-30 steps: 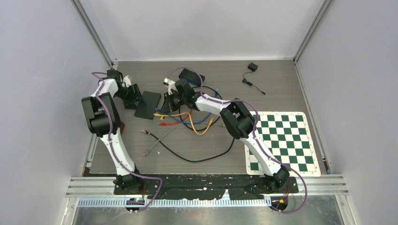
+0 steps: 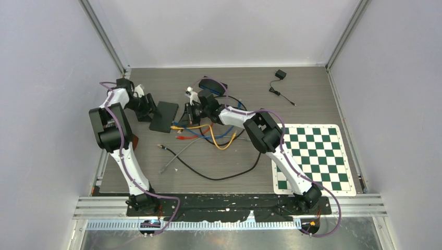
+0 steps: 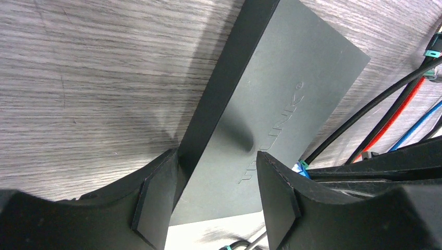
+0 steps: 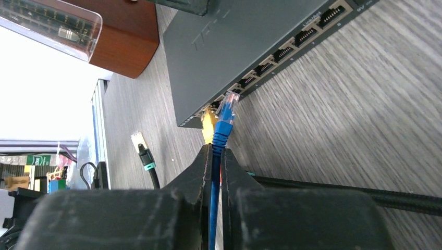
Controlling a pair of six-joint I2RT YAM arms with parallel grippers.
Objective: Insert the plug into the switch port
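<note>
The dark network switch (image 2: 163, 116) lies on the left of the table, its port row (image 4: 284, 52) facing my right gripper. My right gripper is shut on the blue cable, whose clear plug (image 4: 226, 104) is at the row's lower-left ports, beside a yellow plug (image 4: 207, 125); whether it is seated I cannot tell. My left gripper stands open at the switch's far edge, a finger on either side of that edge.
Loose cables (image 2: 219, 146) lie tangled in the middle and front. A black box (image 2: 212, 82) and a power adapter (image 2: 280, 74) are at the back, a chessboard (image 2: 312, 156) at front right.
My right gripper has shifted very slightly toward the right in the top view. The left arm and the switch look almost unchanged.
</note>
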